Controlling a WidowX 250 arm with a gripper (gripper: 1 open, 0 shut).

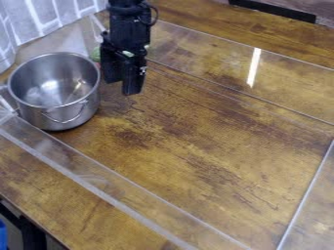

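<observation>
A large steel pot (53,93) with side handles sits at the left of the wooden table. My black gripper (124,70) is low at the back, just right of the pot's rim; I cannot tell whether it is open or shut. A small green thing shows partly behind the arm, too hidden to name.
Clear low barriers (124,195) run along the table's sides. The middle and right of the wooden table (209,146) are bare. A pale cloth or curtain hangs at the back left.
</observation>
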